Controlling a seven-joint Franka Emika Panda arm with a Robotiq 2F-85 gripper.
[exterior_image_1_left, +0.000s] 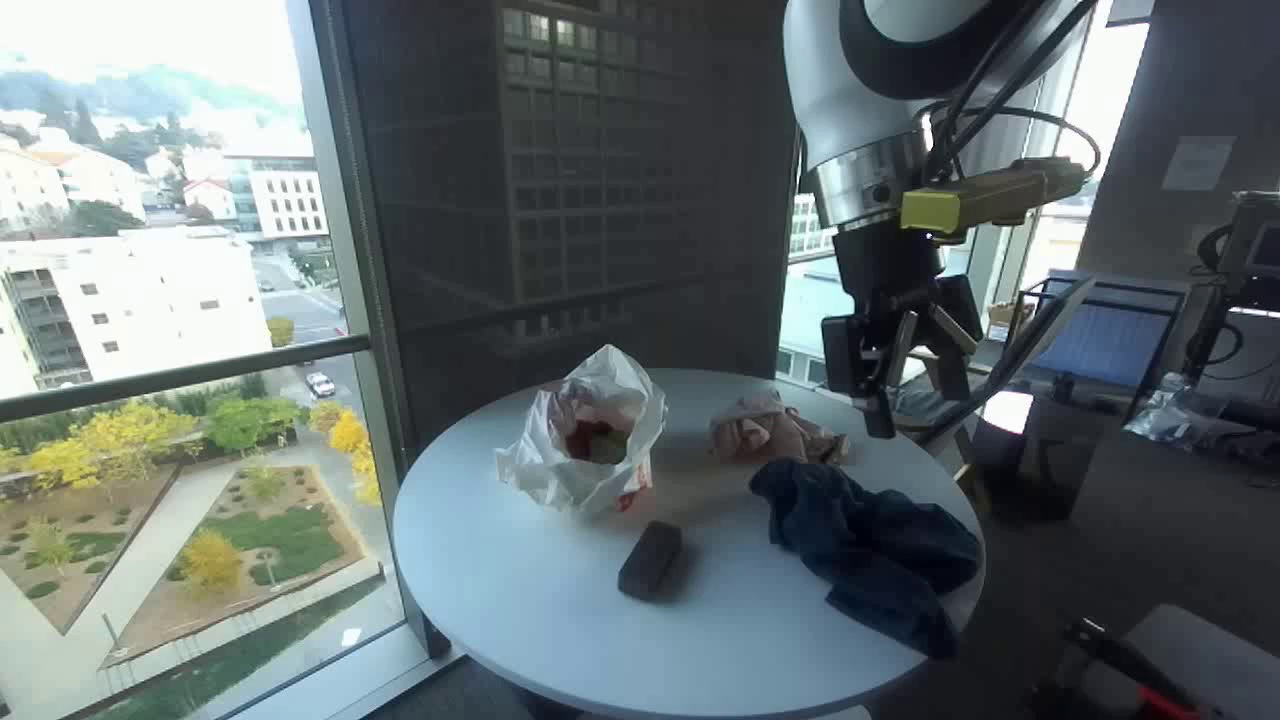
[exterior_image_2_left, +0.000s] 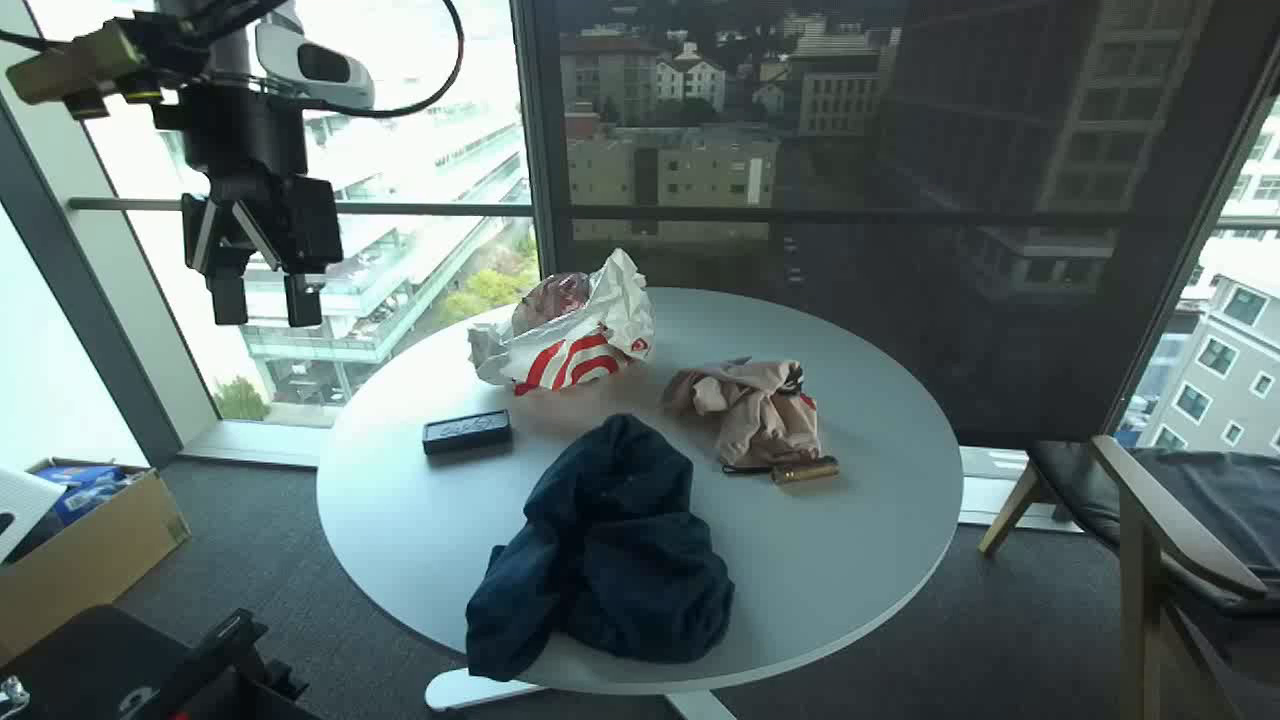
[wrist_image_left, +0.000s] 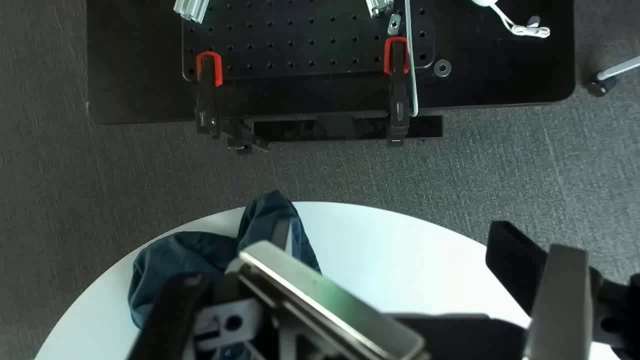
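Observation:
My gripper (exterior_image_2_left: 266, 314) hangs in the air, higher than the tabletop, its fingers apart and nothing between them. A round white table (exterior_image_1_left: 516, 612) carries several things. On it lies a dark eraser-like block (exterior_image_2_left: 467, 433), clear of everything else. A crumpled white plastic bag (exterior_image_1_left: 540, 432) with red marks stands with its mouth open, and something reddish and green shows inside. Dark blue cloth (exterior_image_2_left: 600, 552) is heaped near one edge. A crumpled pinkish-beige cloth (exterior_image_2_left: 756, 414) sits apart from it, a small brown cylinder (exterior_image_2_left: 805, 470) beside it. In the wrist view, gripper parts cover much of the table.
A black base plate with clamps (wrist_image_left: 397, 90) stands off the table's edge. Windows surround the far side. One chair (exterior_image_2_left: 1140, 528) is at the right, and a cardboard box (exterior_image_2_left: 96, 546) rests on the floor at left. Bare tabletop surrounds the dark block.

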